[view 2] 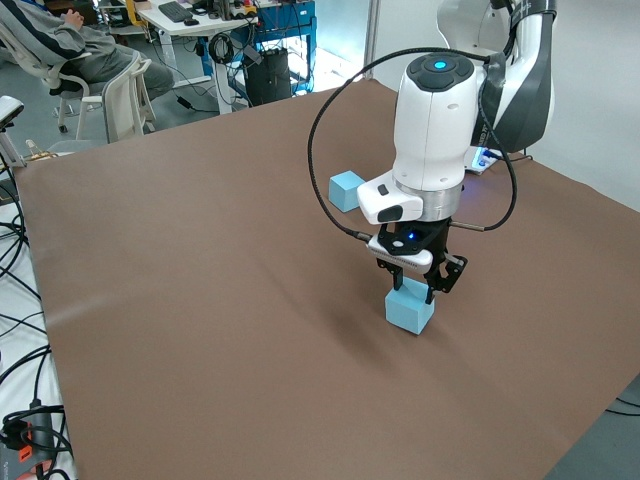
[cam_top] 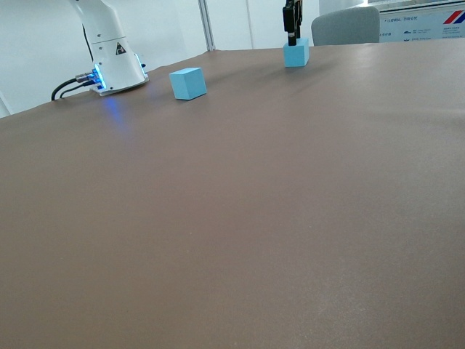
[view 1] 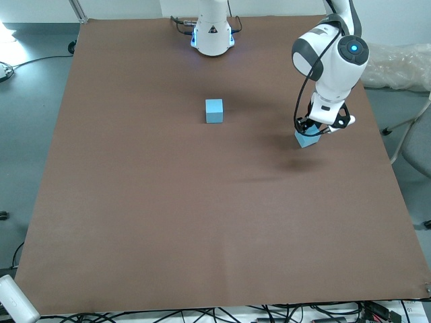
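Note:
My white arm's black gripper [view 2: 414,285] reaches down over a light blue cube [view 2: 408,310] near the table's right side in the left view, its fingers around the cube's upper part; the same cube [cam_top: 296,54] shows under the gripper in the top view. Whether the fingers press on it is hard to tell. A second light blue cube [view 1: 214,111] sits alone nearer the middle of the brown table [view 1: 202,202], also seen as a cube [cam_top: 187,83] in the top view.
A white robot base [view 1: 213,33] with cables stands at the table's back. Cables and hardware line the front edge. A grey chair [view 1: 417,145] is beside the right edge. Most of the table is bare.

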